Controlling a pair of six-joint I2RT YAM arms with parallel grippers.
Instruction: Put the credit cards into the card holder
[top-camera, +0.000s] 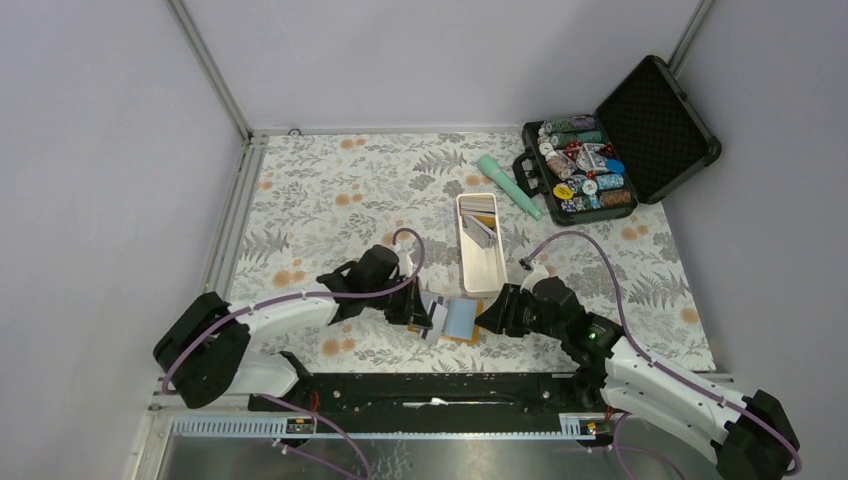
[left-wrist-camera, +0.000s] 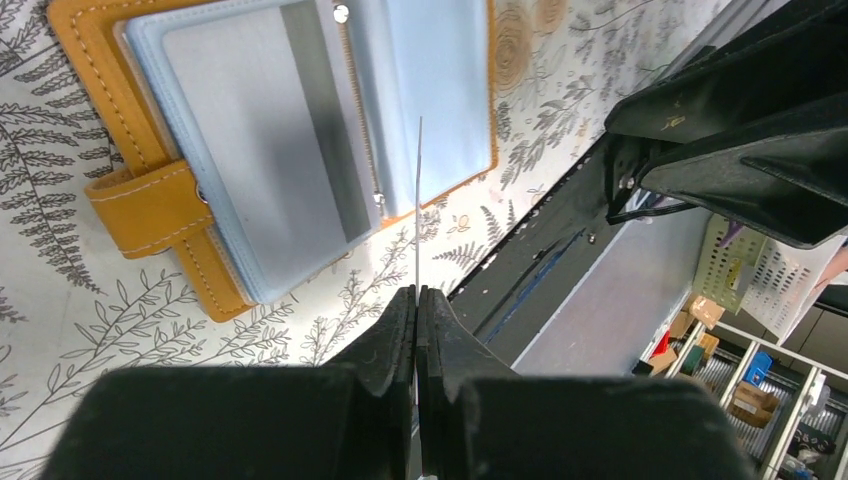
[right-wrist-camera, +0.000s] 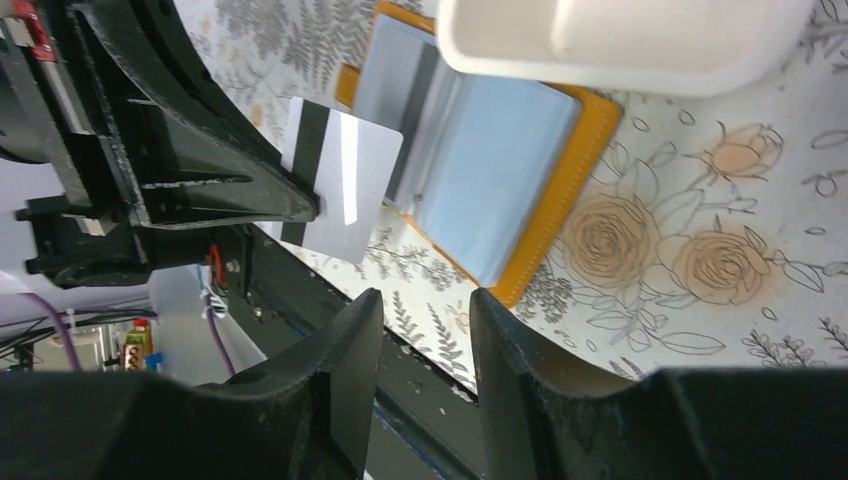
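Observation:
A white credit card with a dark stripe (right-wrist-camera: 345, 180) is pinched in my left gripper, which is shut on it. From the left wrist the card shows only as a thin upright line. It hangs over the left part of the card holder (top-camera: 461, 319), an orange leather wallet lying unfolded with pale blue inner pockets and clear sleeves (left-wrist-camera: 250, 110). My right gripper stands part open at the holder's right side, its fingers apart and empty. Whether the card's lower edge touches the holder is unclear.
Just behind the holder stands a cream tray (top-camera: 483, 268) with several cards at its far end. A green microphone-like object (top-camera: 510, 188) and an open black case of poker chips (top-camera: 580, 165) lie farther back right. The left of the table is clear.

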